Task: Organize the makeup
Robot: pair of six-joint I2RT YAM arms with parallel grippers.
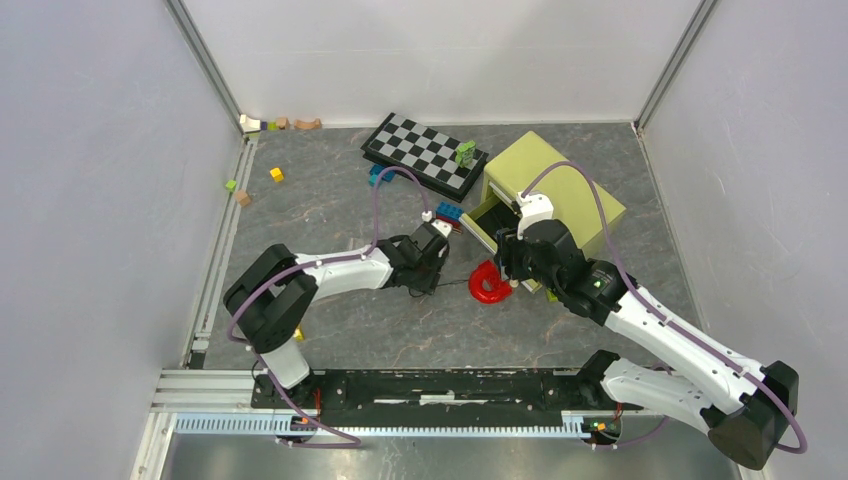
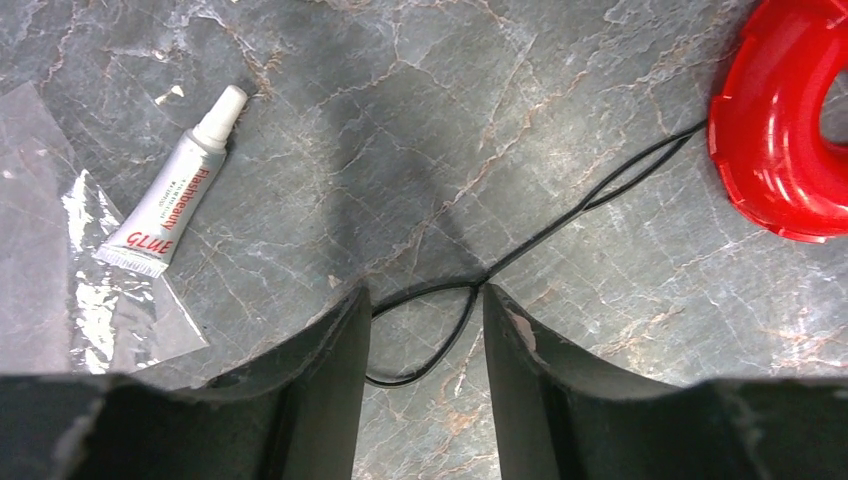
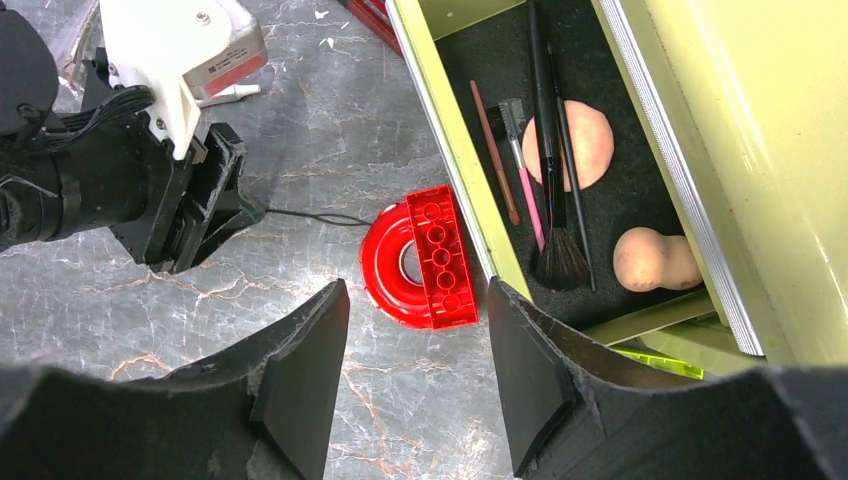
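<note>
A black elastic cord (image 2: 537,240) lies looped on the floor under my left gripper, whose fingers are part open above it. A glue tube (image 2: 170,205) and a clear bag (image 2: 45,250) lie to its left. My right gripper stands open over the edge of a yellow-green box's open drawer (image 3: 460,170). Inside are a large brush (image 3: 558,255), several slimmer tools such as a pink-handled brush (image 3: 530,200), a round sponge (image 3: 590,145) and a peanut-shaped sponge (image 3: 655,260).
A red ring (image 3: 385,270) and red block (image 3: 441,260) lie against the drawer. A chessboard (image 1: 425,150) is at the back; small blocks (image 1: 276,174) lie along the left and back. The middle-left and front floor are mostly clear.
</note>
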